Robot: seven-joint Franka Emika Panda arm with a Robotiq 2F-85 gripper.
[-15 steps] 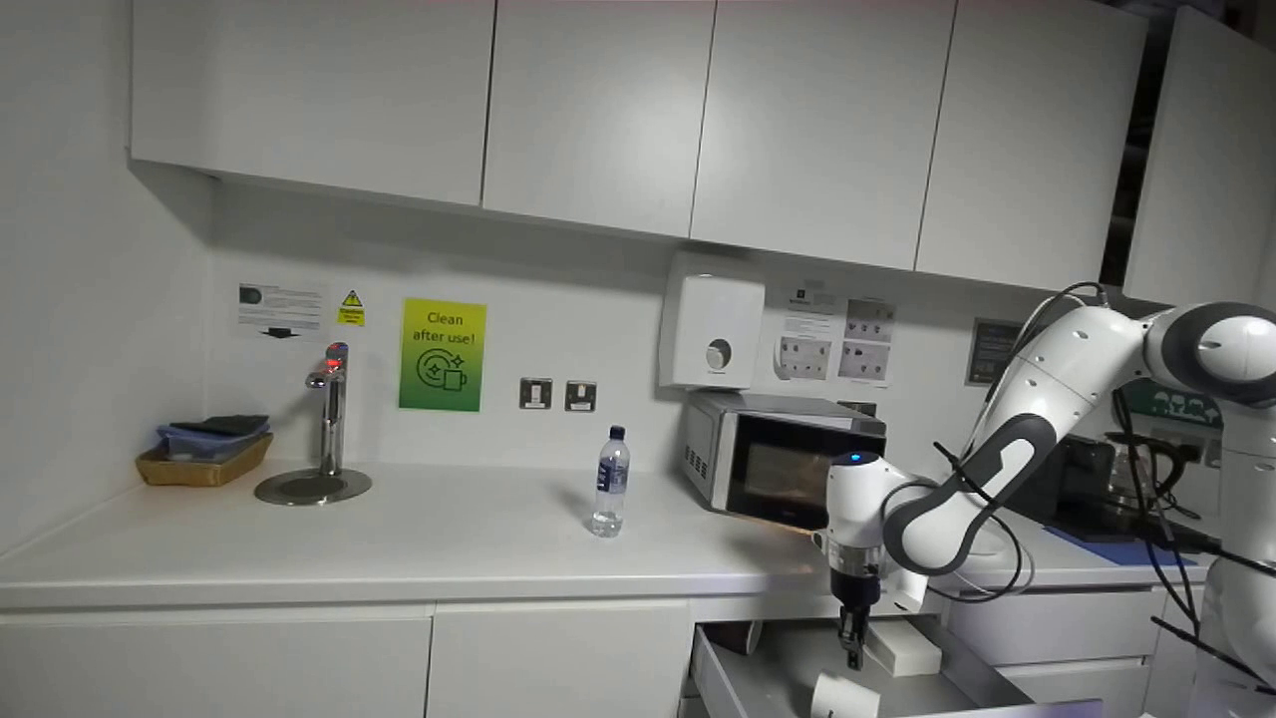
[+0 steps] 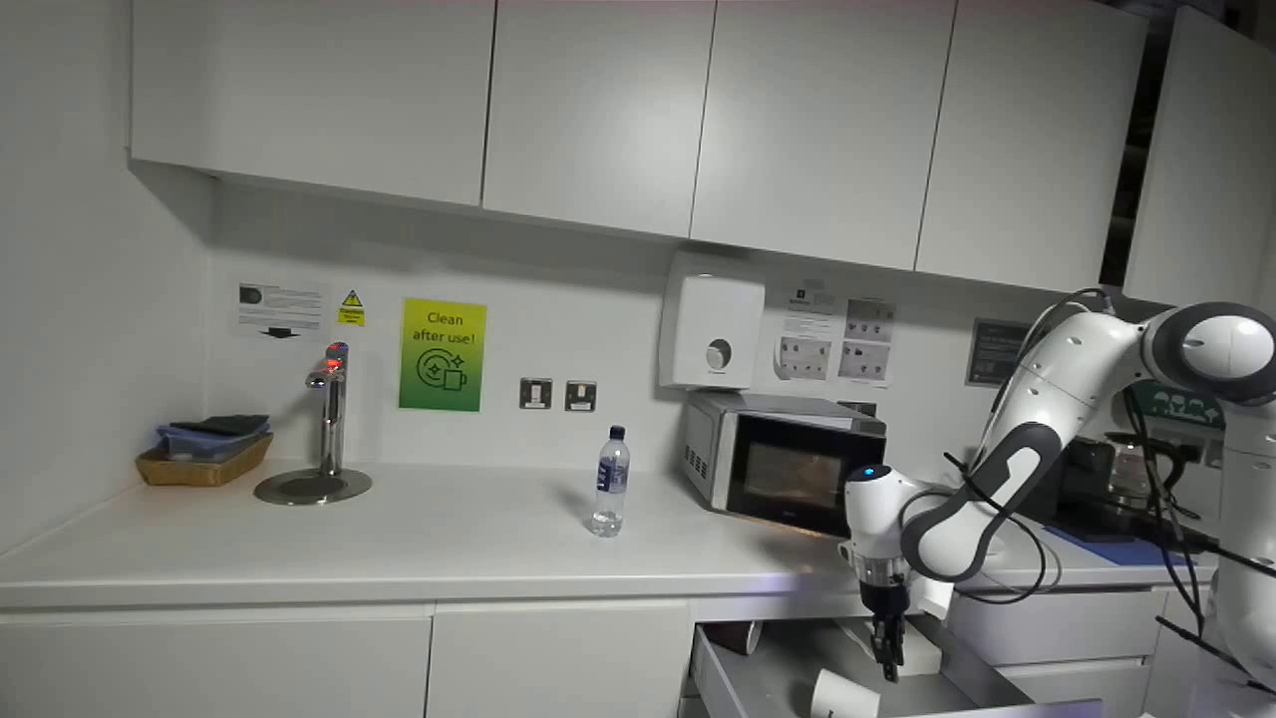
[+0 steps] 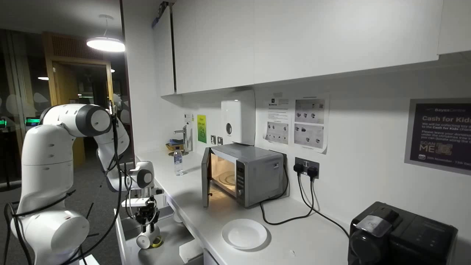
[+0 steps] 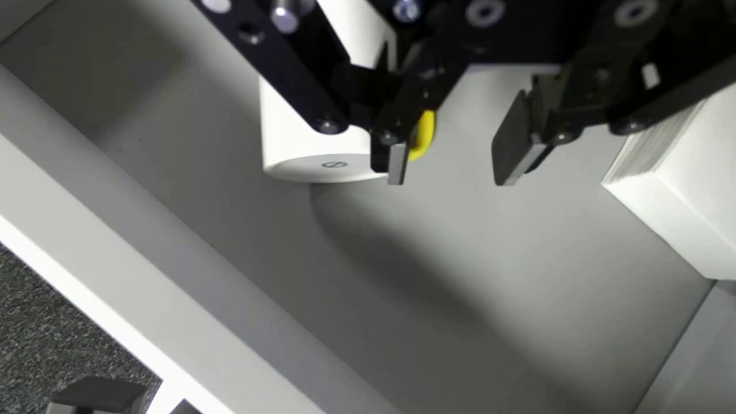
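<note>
My gripper (image 2: 887, 672) points down into the pulled-out drawer (image 2: 784, 670). In the wrist view its fingers (image 4: 507, 145) stand apart, with only bare grey drawer floor showing between them. A white mug (image 4: 303, 148) lies on its side, partly covered by the left finger in that view. Just behind that finger a yellow curved piece (image 4: 426, 134) shows; whether it belongs to the mug cannot be told. From exterior view 1 the mug (image 2: 843, 696) appears just left of the fingertips, its lower part cut off by the frame.
A stack of white paper (image 4: 690, 186) lies at the drawer's other side. A dark cup (image 2: 738, 636) sits in the drawer's back left corner. On the counter are a bottle (image 2: 610, 485), a microwave with its door open (image 3: 260, 176) and a white plate (image 3: 244, 234).
My arm has moved to the right and slightly lower in exterior view 1, so the gripper now partly covers the white stack. The mug has not visibly moved.
</note>
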